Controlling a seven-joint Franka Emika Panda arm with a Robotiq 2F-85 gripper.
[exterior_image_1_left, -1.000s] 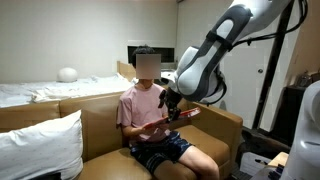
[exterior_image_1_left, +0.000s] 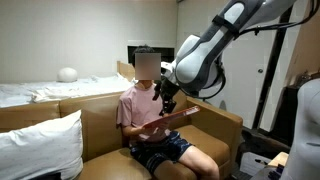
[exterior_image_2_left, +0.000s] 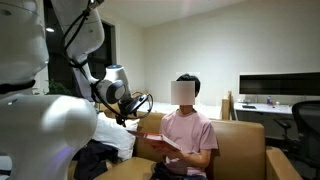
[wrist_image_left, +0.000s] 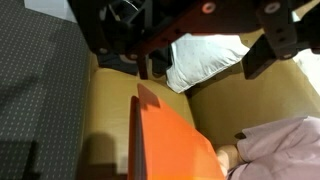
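A person in a pink shirt (exterior_image_1_left: 135, 107) sits on the brown sofa and holds a flat red-orange object (exterior_image_1_left: 171, 119), like a book or folder, tilted over the lap. In the wrist view this orange object (wrist_image_left: 175, 140) fills the lower middle, its upper corner close below the left finger. My gripper (exterior_image_1_left: 164, 104) hangs just above the object in front of the person's chest. Its fingers stand wide apart, and the wrist view shows nothing gripped between the fingers. From the second exterior side, the gripper (exterior_image_2_left: 137, 106) is over the near end of the red object (exterior_image_2_left: 155, 142).
White pillows (exterior_image_1_left: 42, 150) lie at the sofa's left end. The sofa seat (exterior_image_1_left: 105, 166) is bare between them and the person. The person's body and arms are close beside the gripper. Behind the sofa is a white bed (exterior_image_1_left: 60, 91).
My arm and gripper have risen a little from their lower place at the red object. The person and the object look nearly unchanged.
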